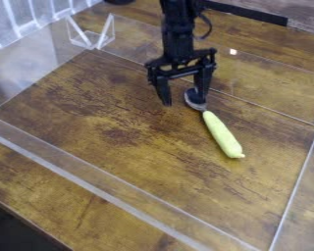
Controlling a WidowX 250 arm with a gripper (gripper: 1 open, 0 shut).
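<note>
A scoop with a pale yellow-green handle [222,133] and a metal head [195,101] lies on the wooden table inside a clear-walled enclosure. My black gripper [184,92] is over the head end from the back, its two fingers apart. The right finger is beside the metal head and partly covers it; the left finger is just to the left of it. Whether anything is between the fingertips is hard to tell, as the view is small and somewhat blurred.
Clear panels border the wooden work surface [94,127], with a white wire-like piece [91,41] at the back left. The left and middle of the surface are bare.
</note>
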